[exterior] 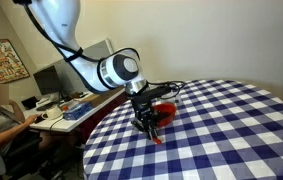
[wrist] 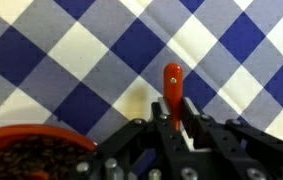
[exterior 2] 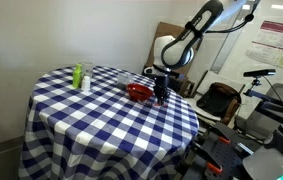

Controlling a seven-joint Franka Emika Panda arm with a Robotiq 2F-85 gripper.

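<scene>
Held upright in my gripper is a slim orange-red object [wrist: 173, 82], its rounded end sticking out beyond the fingertips. The fingers are shut on it, and the same orange tip [exterior: 156, 138] shows below the gripper [exterior: 152, 130] in exterior view 1. Beside it stands a red bowl [exterior: 164, 116], partly hidden behind the arm. In the wrist view the bowl's rim [wrist: 41, 130] is at lower left, with small brown pieces [wrist: 41, 158] inside. From exterior view 2 the bowl [exterior 2: 139, 92] sits just left of my gripper [exterior 2: 162, 100].
A blue-and-white checked cloth [exterior 2: 91, 120] covers the table, with wide free room on it. A green bottle [exterior 2: 77, 75] and a white container [exterior 2: 86, 84] stand at the far side. A person [exterior: 1, 118] sits at a desk on the left.
</scene>
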